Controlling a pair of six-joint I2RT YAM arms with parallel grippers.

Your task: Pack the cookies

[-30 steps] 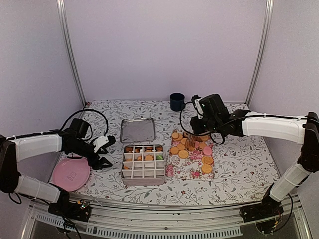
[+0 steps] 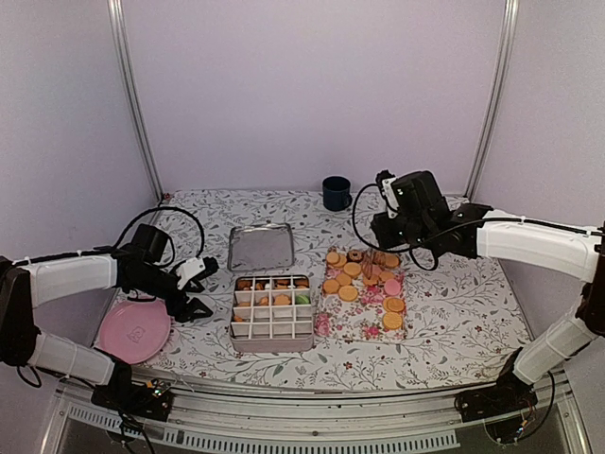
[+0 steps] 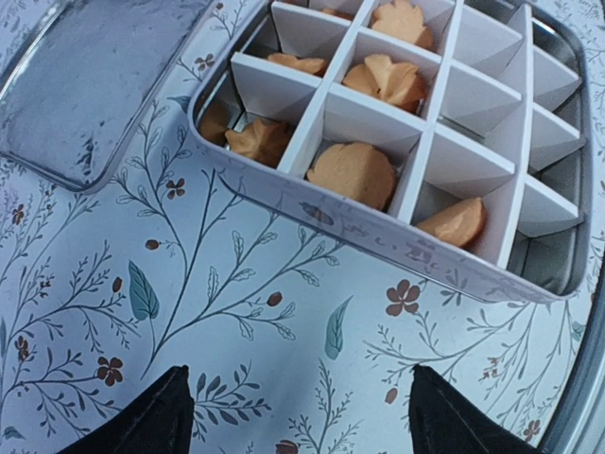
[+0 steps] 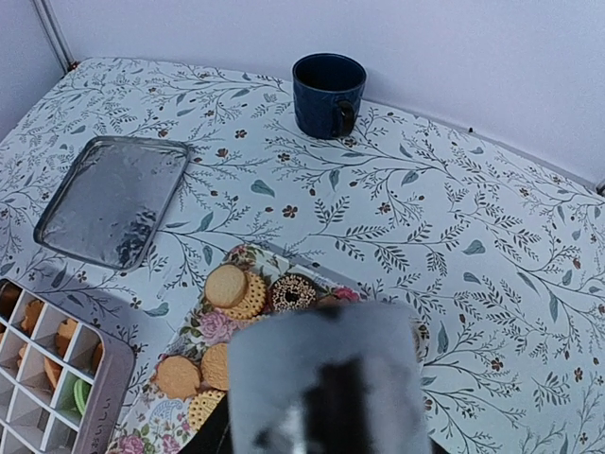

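Note:
A divided box (image 2: 272,345) stands at the table's middle, its white grid holding cookies (image 3: 353,174) in several compartments; others are empty. More round cookies (image 2: 348,293) lie on a floral mat (image 2: 359,326) to its right. Over the mat's far part, my right gripper (image 2: 375,248) is shut on a grey metal tool (image 4: 326,378), blurred and close to the right wrist camera. The tool's lower end is hidden in that view; whether it holds a cookie I cannot tell. Left of the box, my left gripper is open, with only tablecloth showing between its fingers.
An empty metal tray (image 2: 262,249) lies behind the box. A dark blue mug (image 2: 336,193) stands near the back wall, and a pink plate (image 2: 135,331) rests at the left front. Flowered cloth is clear right of the mat.
My right arm, with the tool, has shifted a little to the right and up over the mat. My left arm and the box have stayed still.

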